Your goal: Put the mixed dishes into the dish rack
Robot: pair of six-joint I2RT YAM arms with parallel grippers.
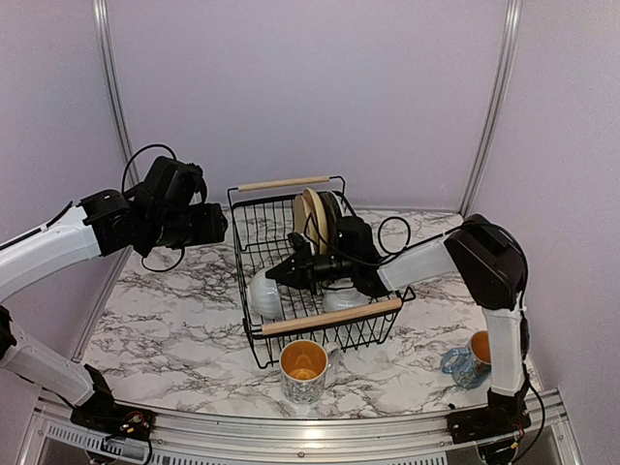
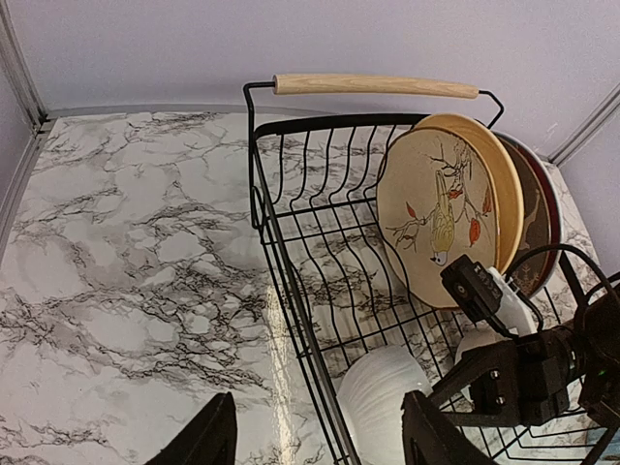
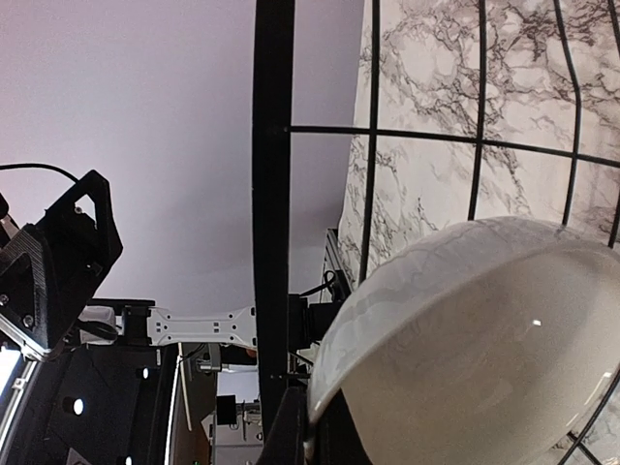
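A white bowl [image 1: 263, 295] lies tilted in the front left of the black wire dish rack [image 1: 239, 257]. My right gripper [image 1: 275, 275] reaches into the rack from the right, shut on the bowl's rim; in the right wrist view the rim of this bowl [image 3: 436, 281] runs between the fingertips. A second white bowl [image 1: 346, 299] sits to its right, partly covered by the arm. Plates [image 2: 441, 218] stand upright at the rack's back right. My left gripper [image 1: 219, 224] hovers left of the rack, its fingers [image 2: 211, 433] apart with nothing between them.
An orange-lined mug [image 1: 304, 373] stands in front of the rack, and a blue mug [image 1: 470, 360] at the right, near the right arm's base. Wooden handles [image 1: 332, 316] top the rack's ends. Marble counter left of the rack is clear.
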